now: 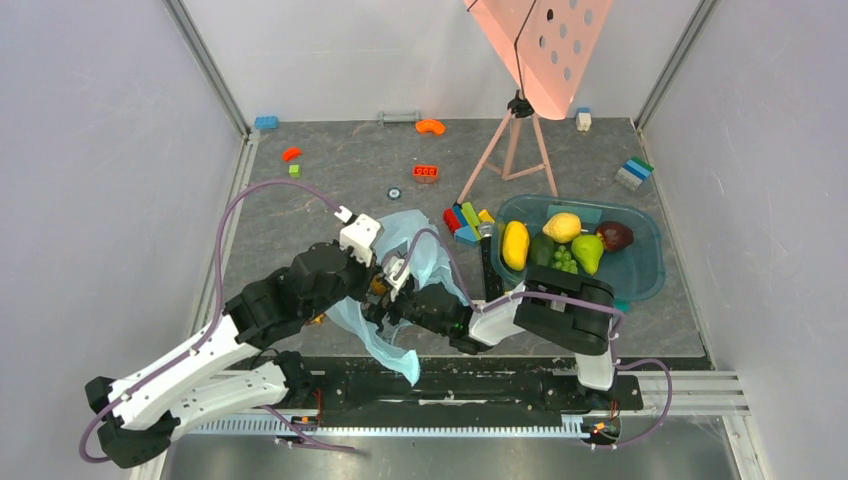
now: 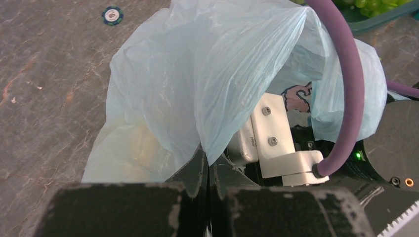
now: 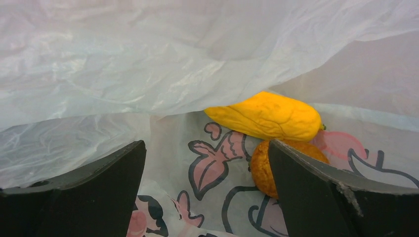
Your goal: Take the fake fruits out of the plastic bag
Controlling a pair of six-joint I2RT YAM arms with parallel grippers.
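Note:
A light blue plastic bag (image 1: 410, 355) lies at the front middle. In the left wrist view my left gripper is shut at a gathered edge of the bag (image 2: 237, 69); whether film is between its fingers is unclear. My right gripper is open inside the bag, beside a long yellow fruit (image 3: 264, 116) and an orange round fruit (image 3: 262, 168), which lies partly behind its right finger. Bag film hangs over the top of the right wrist view.
A teal bin (image 1: 630, 280) with several fruits stands at the right. Scattered toy bricks (image 1: 425, 172), a pink stand (image 1: 545, 165) and a small round chip (image 2: 112, 16) lie around the bag. The back left floor is fairly clear.

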